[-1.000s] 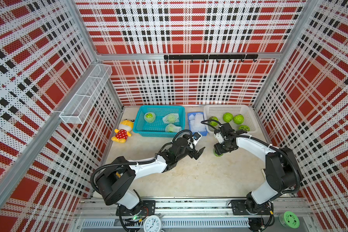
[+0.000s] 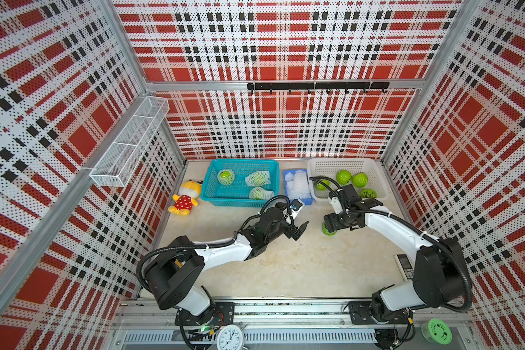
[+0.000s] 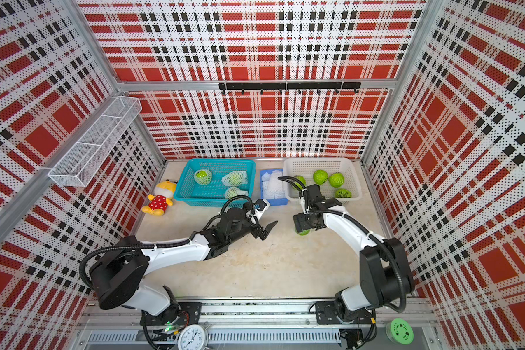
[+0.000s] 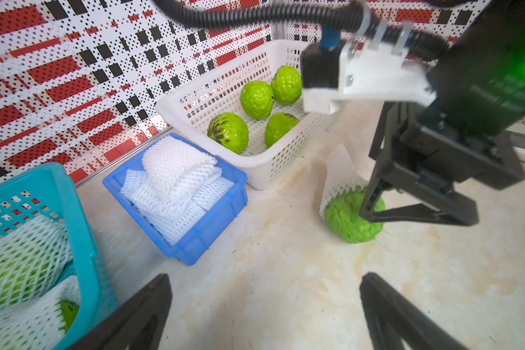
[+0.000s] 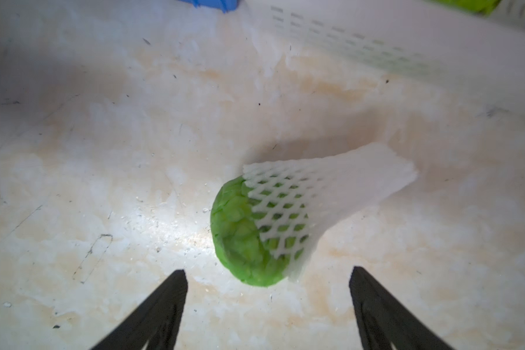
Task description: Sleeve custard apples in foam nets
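A green custard apple lies on the table with a white foam net over one side, its loose end trailing away, as the right wrist view shows. My right gripper is above it, fingers apart, nothing held. My left gripper stands open over the bare table, left of that apple. Bare custard apples sit in the white basket. Spare nets fill a blue tray. The teal basket holds several netted fruits.
A plush toy lies at the far left. The front middle of the table is clear. A dark object like a calculator lies at the right edge.
The right arm has shifted slightly right and its wrist has risen a little over the half-netted apple. The left arm has not moved.
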